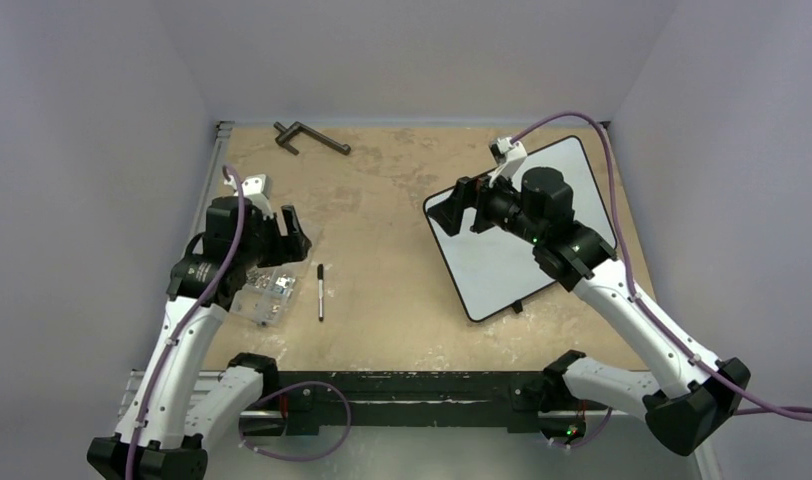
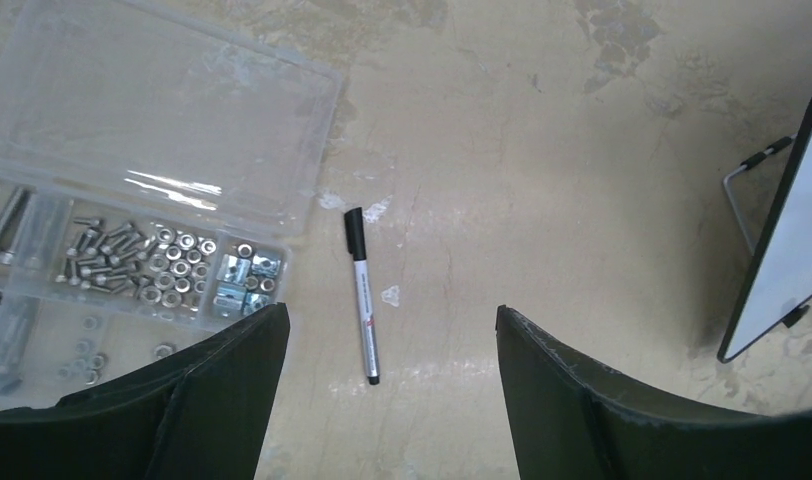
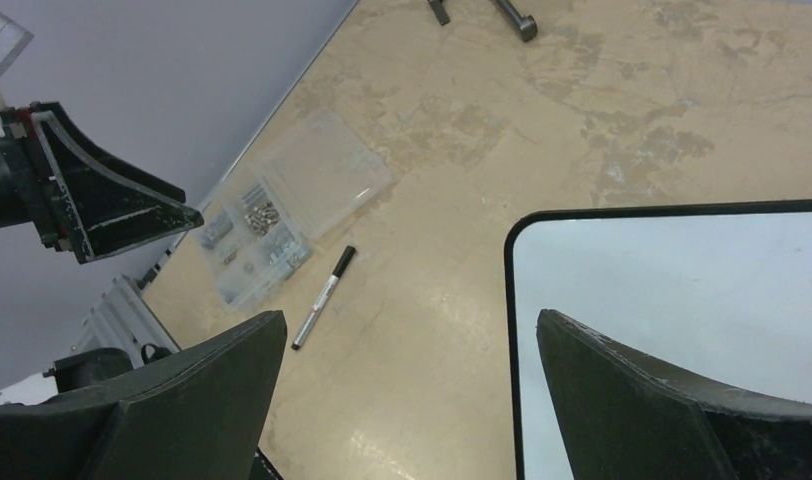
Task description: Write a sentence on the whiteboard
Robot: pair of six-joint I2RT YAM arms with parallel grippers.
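Observation:
A white marker with a black cap (image 1: pixel 321 292) lies on the tan table left of centre. The whiteboard (image 1: pixel 502 265), black-rimmed, stands at the right, propped on a stand that shows in the left wrist view. My left gripper (image 1: pixel 294 236) hangs above and left of the marker; in its wrist view (image 2: pixel 393 330) the fingers are apart, with the marker seen between and below them. My right gripper (image 1: pixel 454 205) hangs over the upper left part of the whiteboard, open and empty.
A clear compartment box of bolts and nuts (image 1: pixel 267 295) lies left of the marker, its lid raised flat behind it. A dark bent metal tool (image 1: pixel 322 136) lies at the back left. The table's middle is clear.

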